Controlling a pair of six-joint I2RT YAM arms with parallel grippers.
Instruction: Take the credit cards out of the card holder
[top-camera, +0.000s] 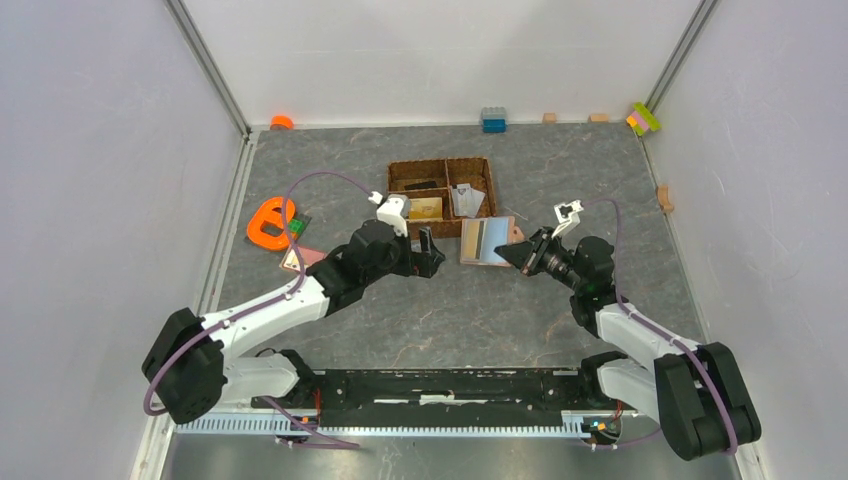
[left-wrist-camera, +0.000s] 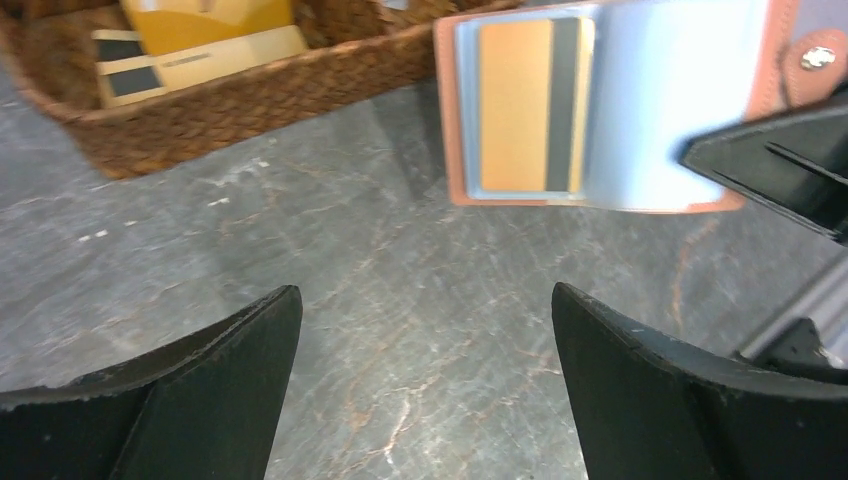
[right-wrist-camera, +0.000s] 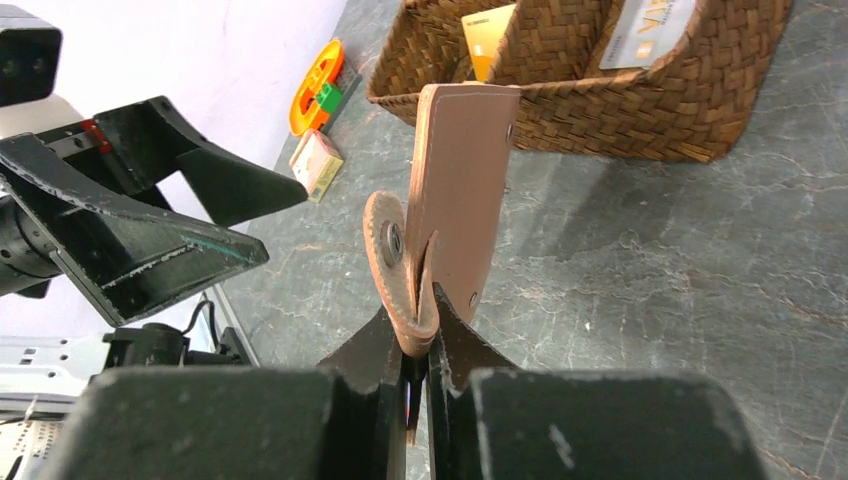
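My right gripper is shut on the tan leather card holder (right-wrist-camera: 460, 190), holding it by its snap-strap side above the table. In the left wrist view the holder stands open, with a yellowish card (left-wrist-camera: 515, 110) and a darker strip in its clear sleeve, and a pale bluish sleeve (left-wrist-camera: 665, 100) beside it. Apart from the holder, to its left, my left gripper is open with nothing between its fingers. Cards lie in the woven basket: a yellow one (top-camera: 425, 208) in one compartment and whitish ones (top-camera: 466, 200) in another.
The divided woven basket (left-wrist-camera: 200, 125) stands just behind the holder. An orange toy piece (top-camera: 268, 222), a green block (right-wrist-camera: 328, 97) and a small pinkish box (right-wrist-camera: 316, 160) lie at the left. The front middle of the table is clear.
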